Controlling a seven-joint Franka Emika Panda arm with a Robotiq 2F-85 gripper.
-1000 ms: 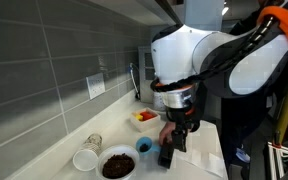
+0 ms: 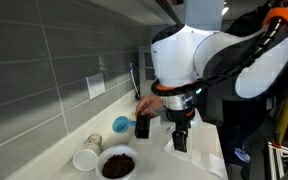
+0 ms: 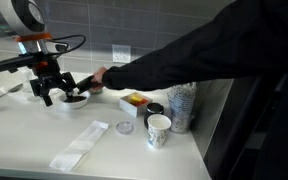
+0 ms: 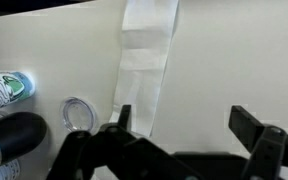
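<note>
My gripper is open with nothing between its fingers, above the white counter (image 4: 219, 60). Below and ahead of it in the wrist view lies a folded white cloth (image 4: 142, 62). A white bowl of dark contents (image 2: 116, 162) stands near the wall, to the left of the gripper in exterior view 1. Beyond the arm, a person's hand (image 2: 150, 106) is over the counter near a blue cup (image 2: 121, 124) and a dark object (image 2: 142, 126). What exactly the hand grips is hard to make out.
A patterned cup (image 4: 6, 86), a clear round lid (image 4: 79, 114) and a black cylinder (image 4: 14, 139) stand left of the cloth in the wrist view. A person's dark sleeve (image 3: 199, 50) reaches across exterior view 2. Bare counter lies right of the cloth.
The person's hand has moved from beside my gripper toward the back wall and the bowl. The dark object and blue cup have shifted with it. My arm has stayed in place.
</note>
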